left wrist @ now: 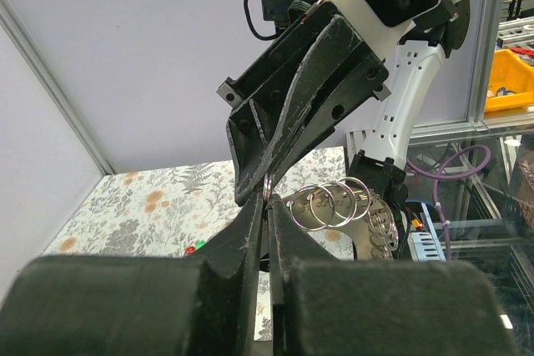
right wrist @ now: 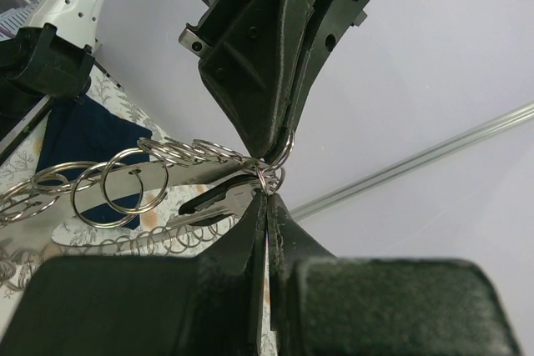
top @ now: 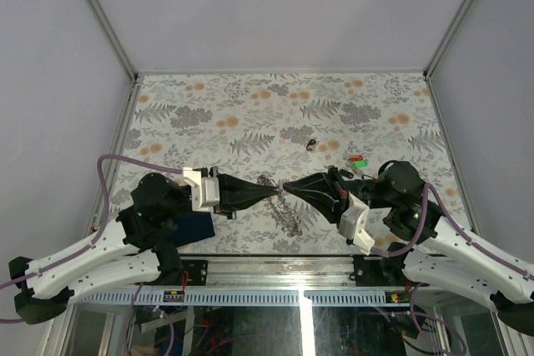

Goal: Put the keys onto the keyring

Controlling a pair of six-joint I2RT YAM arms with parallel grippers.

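In the top view my left gripper and right gripper meet tip to tip over the middle of the table. Both are shut. From the right wrist view, a metal ring runs into the left gripper's tips, and a small wire loop enters my right fingertips. A sliver of ring shows edge-on at the left fingertips. Linked rings trail off behind the tips, among flat metal pieces, one dark-edged. Whether the loops pass through each other cannot be made out.
On the patterned table, a small dark item lies beyond the grippers. Red and green pieces lie near the right arm. A dark blue cloth is by the left arm. The far table is clear.
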